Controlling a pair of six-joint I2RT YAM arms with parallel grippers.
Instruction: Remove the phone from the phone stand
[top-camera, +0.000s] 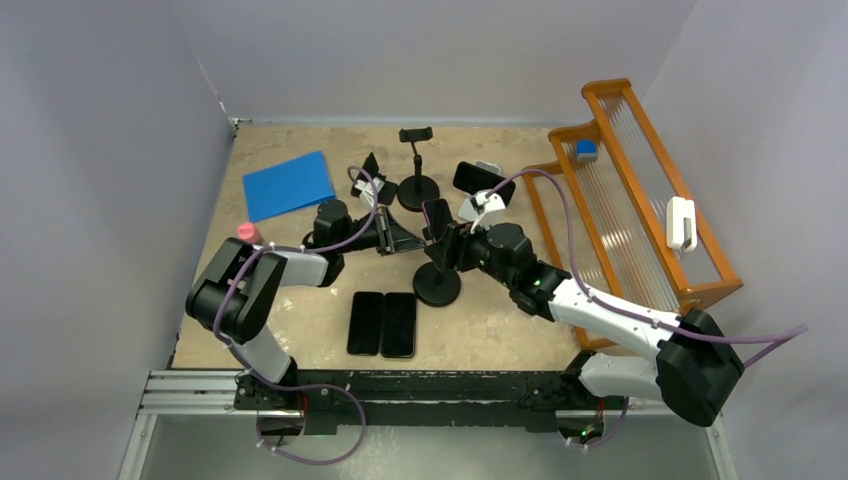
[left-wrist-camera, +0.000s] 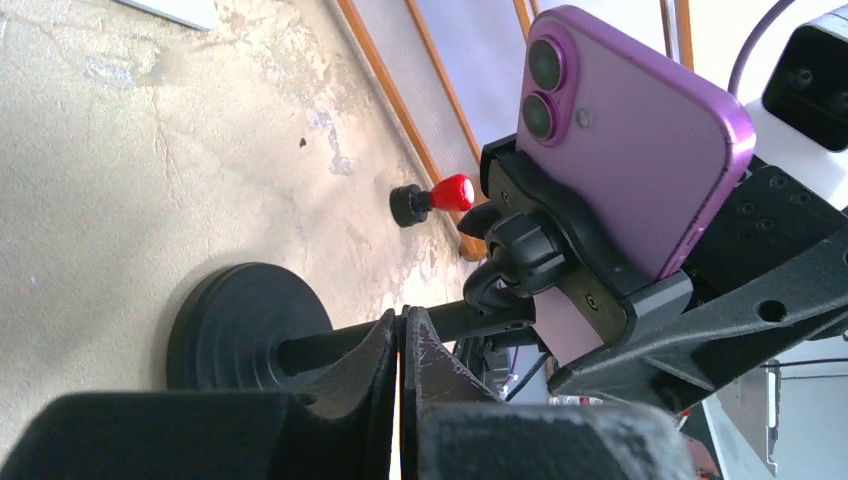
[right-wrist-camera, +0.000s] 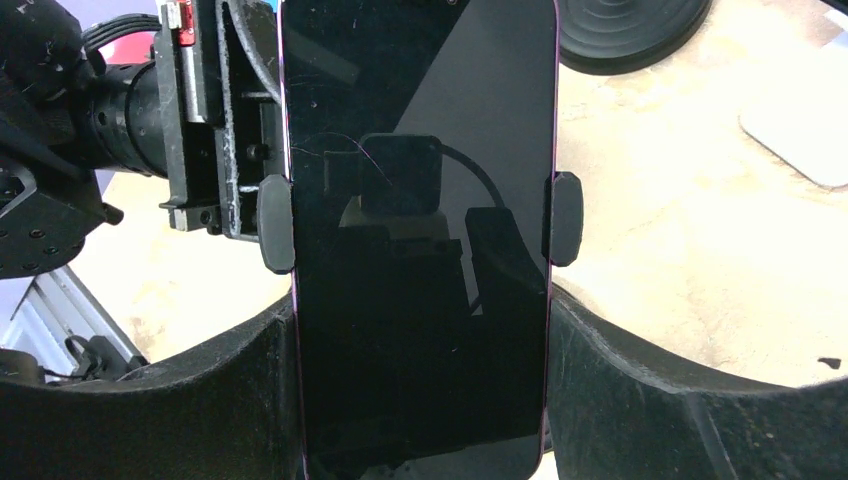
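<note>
A purple phone (left-wrist-camera: 640, 140) sits in the black clamp (left-wrist-camera: 590, 270) of the phone stand, tilted, its camera side showing in the left wrist view. The dark screen (right-wrist-camera: 425, 250) fills the middle of the right wrist view, between the clamp's two side pads. My right gripper (top-camera: 445, 243) is shut on the phone, one finger along each long edge. Fingertips together, my left gripper is shut with nothing between them. It crosses in front of the stand's pole, outside the clamp. The round stand base (top-camera: 437, 286) rests on the table.
Two dark phones (top-camera: 382, 324) lie side by side near the front, close to the base. Behind are an empty stand (top-camera: 418, 190), another phone (top-camera: 484, 180) on a white stand and a blue sheet (top-camera: 288, 187). A wooden rack (top-camera: 640, 200) leans at right.
</note>
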